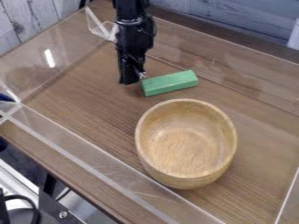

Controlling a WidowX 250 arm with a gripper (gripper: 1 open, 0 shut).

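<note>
The black gripper [132, 74] is low over the wooden table at upper middle, beside the left end of a green block [172, 82] that lies flat on the table. The gripper looks shut, with nothing clearly between its fingers; whether it touches the block is hard to tell. A round wooden bowl [186, 140] stands below the block, toward the front right.
The wooden table [82, 105] is clear to the left and right. Clear plastic edging runs along the left and front. Dark cables [24, 206] lie at the lower left corner, off the tabletop.
</note>
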